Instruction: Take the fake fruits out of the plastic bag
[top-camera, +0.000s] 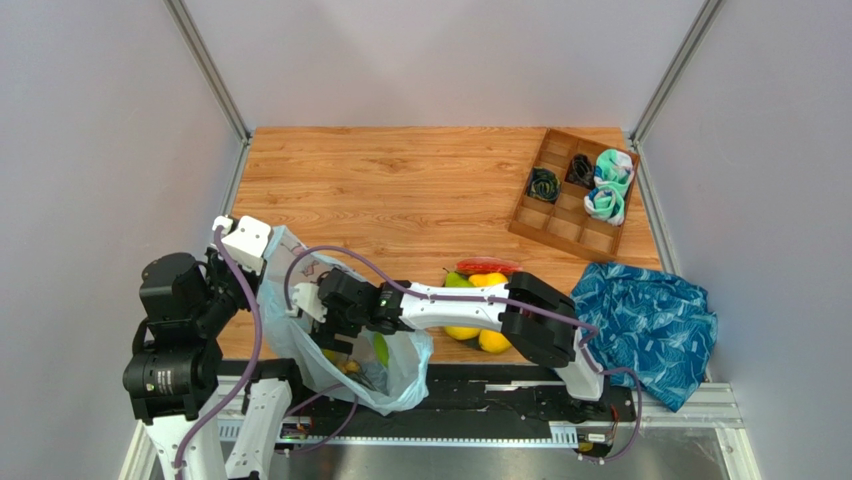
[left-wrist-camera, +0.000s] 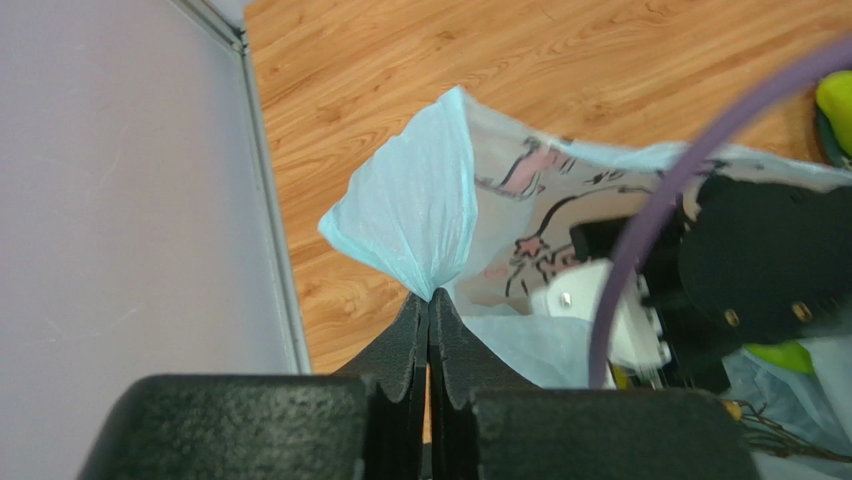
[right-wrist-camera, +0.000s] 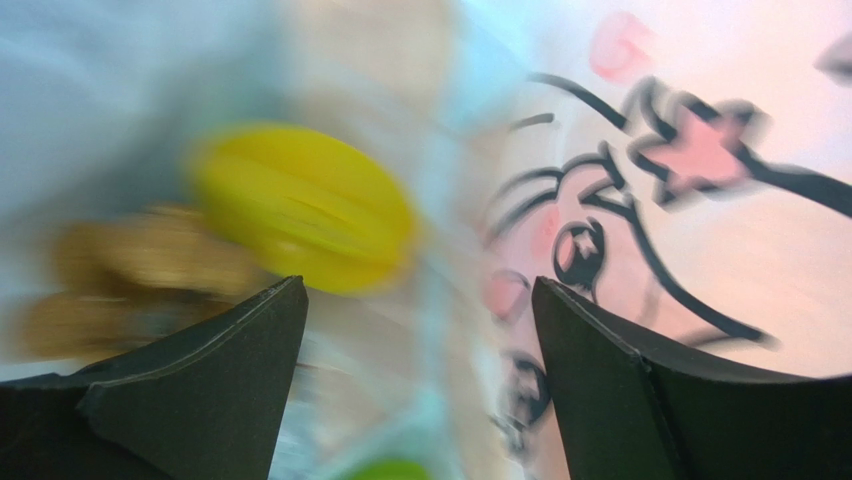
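My left gripper is shut on the rim of the light blue plastic bag (left-wrist-camera: 400, 200), holding it up at the table's front left. My right gripper is open inside the bag, over a blurred yellow fruit (right-wrist-camera: 300, 200) and some brown items (right-wrist-camera: 140, 280). A green piece (top-camera: 381, 348) also shows in the bag in the top view. Outside it, under my right arm, lie yellow fruits (top-camera: 494, 340), a green one (top-camera: 457, 280) and a red one (top-camera: 485, 265).
A wooden compartment tray (top-camera: 565, 225) with rolled items stands at the back right. A blue patterned cloth (top-camera: 645, 330) lies at the front right. The back left of the table is clear.
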